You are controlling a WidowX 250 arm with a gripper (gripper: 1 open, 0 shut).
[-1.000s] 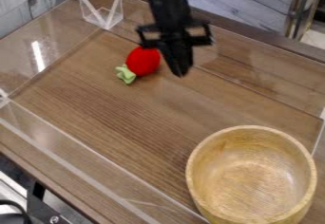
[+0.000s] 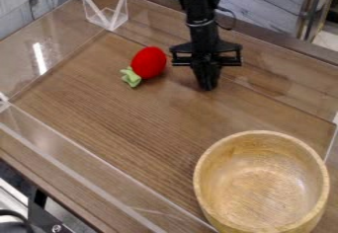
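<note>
The black gripper [image 2: 204,73] hangs from its arm [image 2: 199,10] near the middle of the wooden table, low over the surface, to the right of a red object [image 2: 149,61] with a green part [image 2: 130,77] at its lower left. Its fingertips are small and dark, so whether they are open or shut cannot be told.
A large yellow bowl [image 2: 260,184] fills the lower right. A clear plastic object [image 2: 102,10] lies at the back left. The middle and left of the table [image 2: 93,138] are mostly bare.
The arm has moved down and to the right, away from the red object. The objects on the table have stayed where they were.
</note>
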